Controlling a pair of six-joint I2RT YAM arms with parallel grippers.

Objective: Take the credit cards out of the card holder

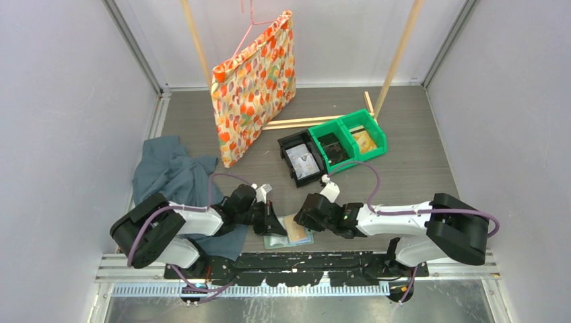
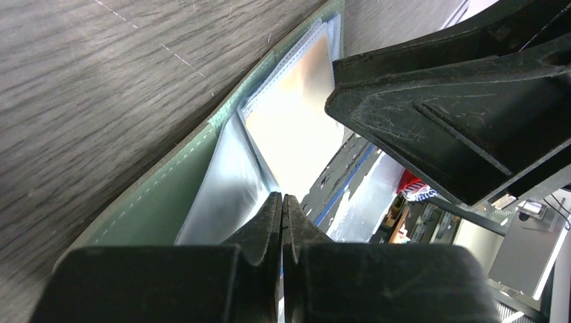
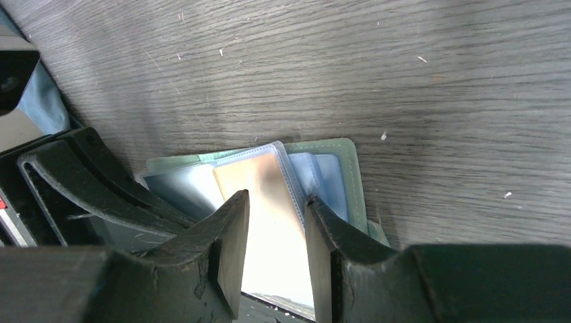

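Note:
The open card holder, green with clear sleeves, lies flat at the table's front edge. One of its sleeves, edged in blue stitching, holds a beige card. My left gripper is shut, its tips against or just over the clear sleeve beside that card; nothing shows between them. Part open, my right gripper has its fingers over the card's sleeve, one on either side of the sleeve's stitched edge. Whether they touch the card is hard to see. Blue sleeves show beyond the right finger.
A black tray and a green two-part bin, both with cards in them, stand farther back. A blue-grey cloth lies at left, and a patterned bag hangs behind. Bare table surrounds the holder's far side.

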